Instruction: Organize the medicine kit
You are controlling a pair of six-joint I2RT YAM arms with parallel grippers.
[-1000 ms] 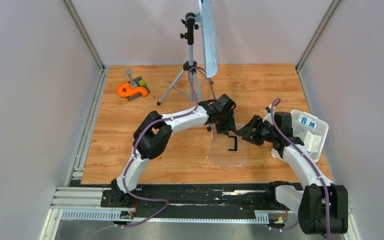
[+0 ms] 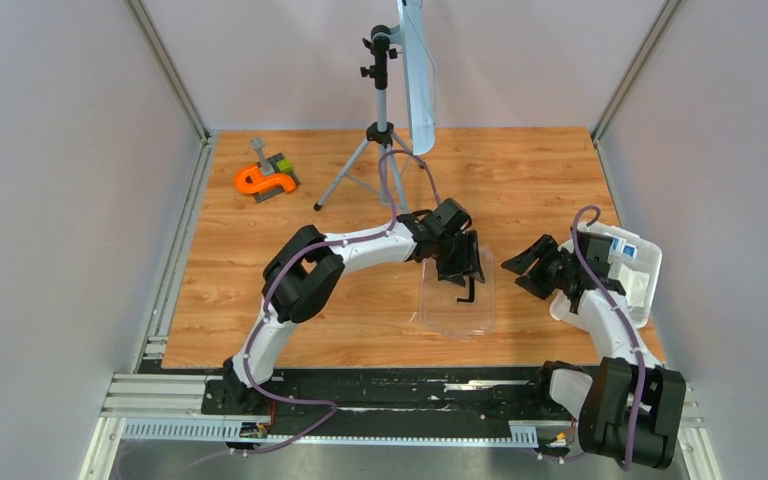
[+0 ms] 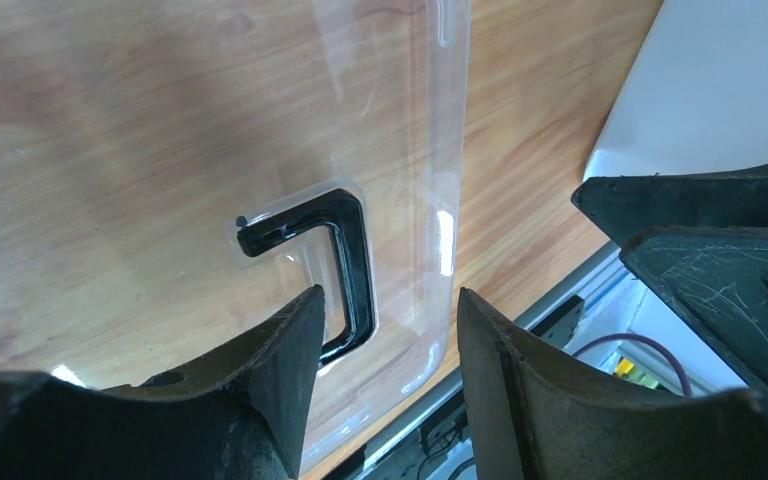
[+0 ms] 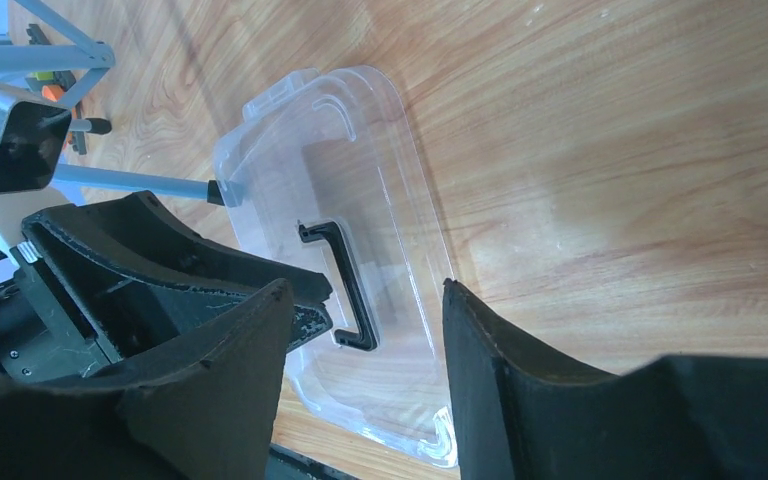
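Note:
A clear plastic lid (image 2: 450, 318) with a black C-shaped handle (image 2: 472, 292) lies flat on the table's front middle. Over its far part hovers my left gripper (image 2: 465, 280), fingers apart; in the left wrist view the handle (image 3: 355, 270) shows beyond and between the fingers, not gripped. To the lid's right my right gripper (image 2: 520, 277) is open and empty, pointing left toward it. The white medicine box (image 2: 649, 262) stands at the table's right edge, open on top, with a blue-and-white packet (image 2: 621, 246) inside; my right arm hides part of it.
A tripod (image 2: 381, 135) with a light blue panel stands behind the lid, close to my left arm. An orange object (image 2: 263, 181) sits far left. Bare wood lies left of the lid and at the back right.
My right gripper has drawn back to the right, away from the lid. Slightly rightward and nearer the front, my left gripper has come over the handle. The white box has shifted a little right.

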